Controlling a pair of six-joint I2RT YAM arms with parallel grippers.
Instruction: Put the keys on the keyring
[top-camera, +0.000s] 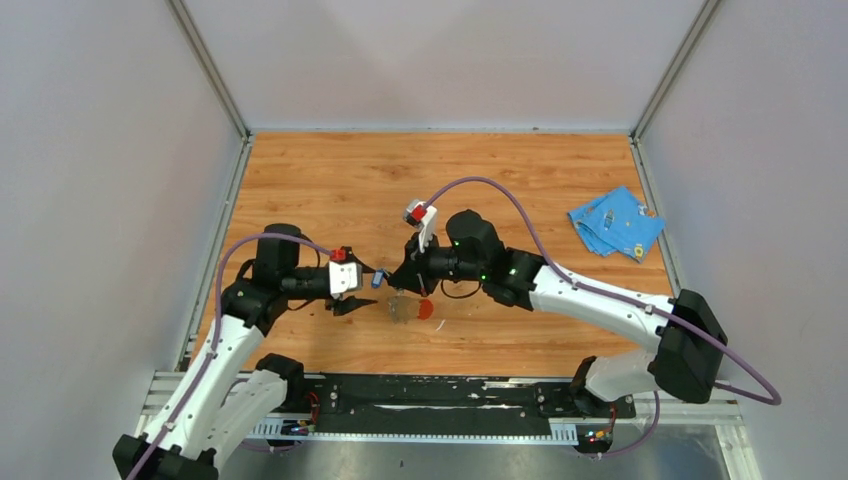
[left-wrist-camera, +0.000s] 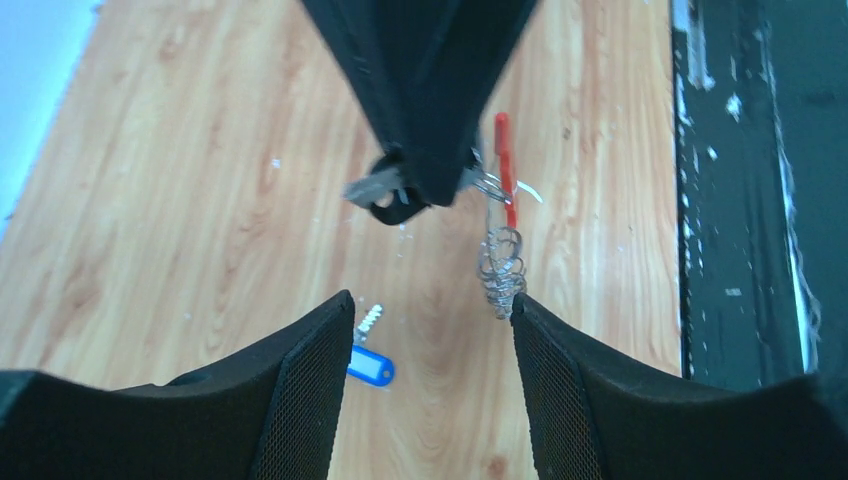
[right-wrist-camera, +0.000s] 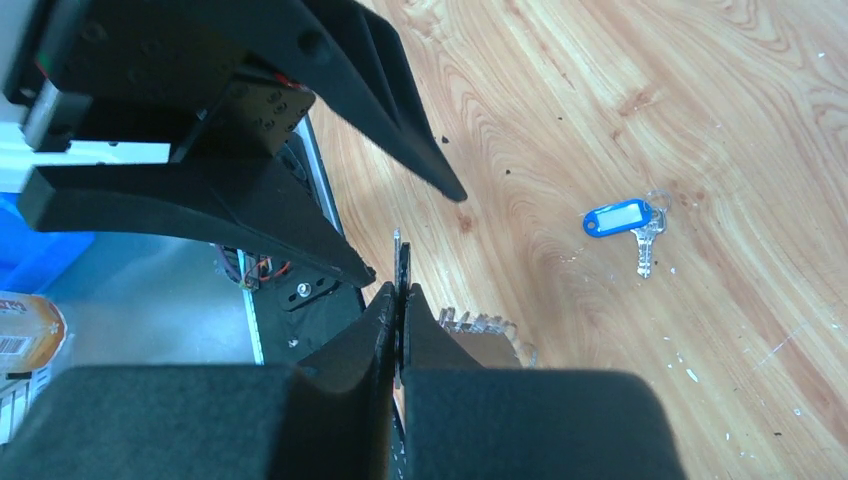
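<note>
My right gripper (top-camera: 395, 277) is shut at the centre of the top view; in its wrist view its fingers close on a thin metal piece, probably the keyring. Below it hangs a bunch of clear and metal pieces (left-wrist-camera: 502, 262) with a red part (left-wrist-camera: 505, 140); whether these are keys is hard to tell. My left gripper (top-camera: 372, 287) stands open beside the right one, nothing between its fingertips, facing it. A key (right-wrist-camera: 645, 250) with a blue tag (right-wrist-camera: 617, 216) lies on the wooden table (right-wrist-camera: 720, 120).
A folded blue cloth (top-camera: 615, 222) with small items lies at the table's right. The black front rail (top-camera: 430, 395) edges the table. The back of the table is clear.
</note>
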